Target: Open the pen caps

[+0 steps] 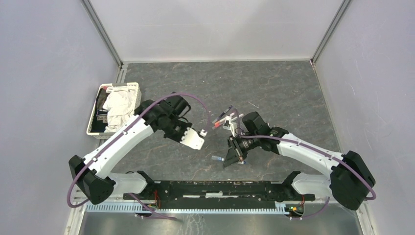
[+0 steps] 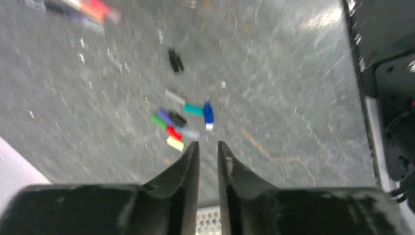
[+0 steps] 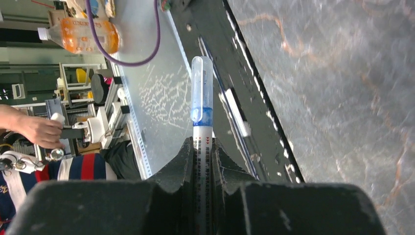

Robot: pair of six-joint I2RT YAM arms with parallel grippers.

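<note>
In the right wrist view a white pen stands upright between the fingers of my right gripper, which is shut on its barrel. A clear, blue-banded cap with a clip covers its far end. Seen from above, this pen is held over the table, its cap pointing left. My left gripper is slightly open, nothing between its fingertips. Beyond it on the table, blurred, lie small coloured caps: blue, teal, black, yellow and others. Several pens lie behind the right arm, partly hidden by it.
A white basket with cloth stands at the left. The dark front rail borders the table. The back of the grey table is clear. Purple cables run along both arms.
</note>
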